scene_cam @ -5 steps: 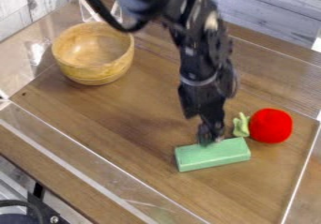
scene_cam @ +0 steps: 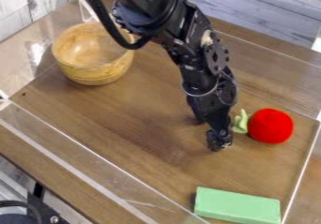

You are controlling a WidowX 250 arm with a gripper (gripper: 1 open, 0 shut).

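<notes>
The black robot arm reaches down from the top to the wooden tray, its gripper (scene_cam: 216, 134) low over the board just left of a red round object (scene_cam: 271, 126) with a light green stem piece beside it. Whether the fingers are open or shut is hard to tell. A mint green block (scene_cam: 237, 205) lies near the bottom right edge, apart from the gripper.
A wooden bowl (scene_cam: 93, 65) sits at the upper left of the tray (scene_cam: 113, 125). The middle and lower left of the board are clear. Low clear edges border the tray.
The green block has moved from just under the gripper down toward the bottom edge. The gripper has shifted slightly and the arm's upper part leans more to the left.
</notes>
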